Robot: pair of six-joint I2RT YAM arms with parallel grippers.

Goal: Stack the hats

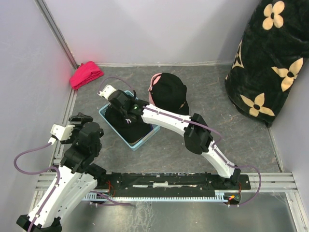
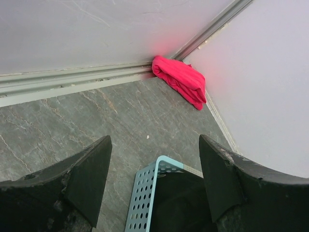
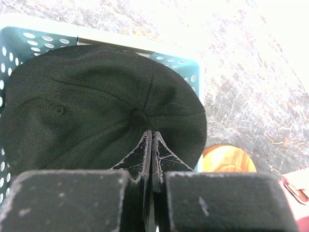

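A black cap [image 3: 87, 101] lies crown up in the pale blue basket [image 1: 118, 134], its top button showing in the right wrist view. My right gripper is shut on a pinch of the cap's cloth, the tips just below that button in the view. From above, the right arm covers part of the basket. Right of the basket, another black cap [image 1: 168, 92] with a pink edge lies on the floor. My left gripper stands open and empty at the left side, with the basket's perforated wall [image 2: 143, 193] in view between and below its fingers.
A folded red cloth [image 1: 86, 74] sits in the back left corner. A large black cushion with beige flowers [image 1: 265, 63] leans at the right. A round wooden piece [image 3: 228, 159] shows beside the basket. Grey floor [image 1: 215, 130] is free at right.
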